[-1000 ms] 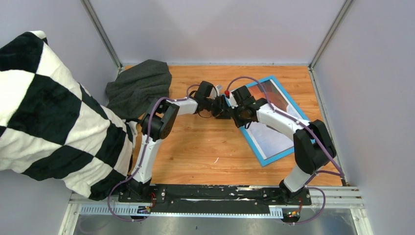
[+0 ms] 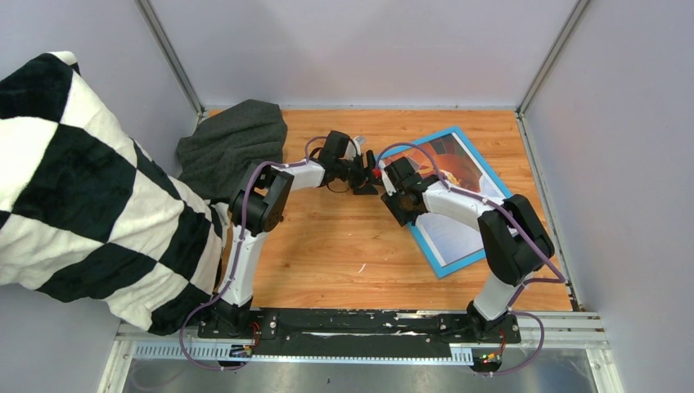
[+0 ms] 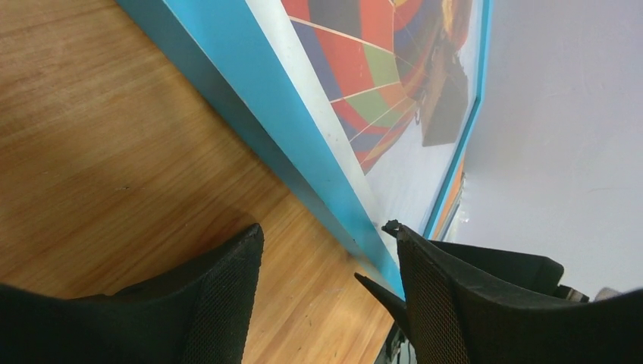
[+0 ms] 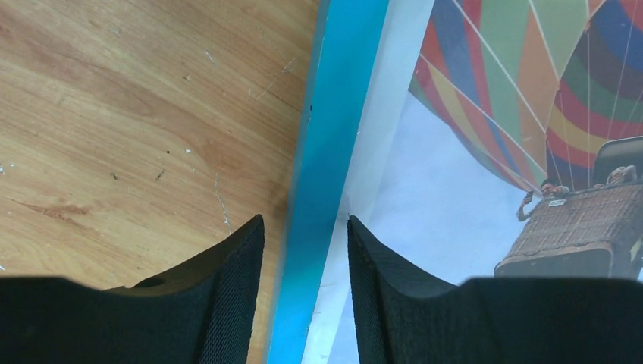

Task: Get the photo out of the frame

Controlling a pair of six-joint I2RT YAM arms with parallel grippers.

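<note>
The blue picture frame [image 2: 443,262] lies on the wooden table with the hot-air balloon photo [image 4: 493,83] inside it. My left gripper is open at table level just beside the frame's left edge [image 3: 273,129], the edge showing beyond its fingers. My right gripper is open over that same edge, the blue strip [image 4: 334,98] running between its fingertips in the view. From these frames I cannot tell whether either touches the frame. In the top view both grippers are close together, the right one covering part of the edge.
A black-and-white checkered cloth [image 2: 98,196] fills the left side, with a dark grey cloth [image 2: 229,139] at the back left. The table [image 2: 344,254] is clear in front of the left arm. Walls border the back and sides.
My right gripper has shifted slightly down toward the table's front and its arm has bent differently. My left gripper has moved slightly back and left.
</note>
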